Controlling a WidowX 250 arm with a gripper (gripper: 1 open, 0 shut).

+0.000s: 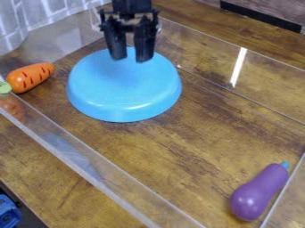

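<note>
The black gripper [127, 36] hangs above the back of a round, light blue lid-like disc [124, 89], its two fingers pointing down and apart, with nothing visible between them. An orange toy carrot [32, 76] lies to the left of the disc. A purple toy eggplant [259, 192] lies at the bottom right of the wooden surface [191, 151].
A clear plastic wall runs diagonally along the lower left, with a reddish reflection of the carrot at the left edge and a blue item [7, 212] in the bottom corner. The middle and right of the surface are mostly free.
</note>
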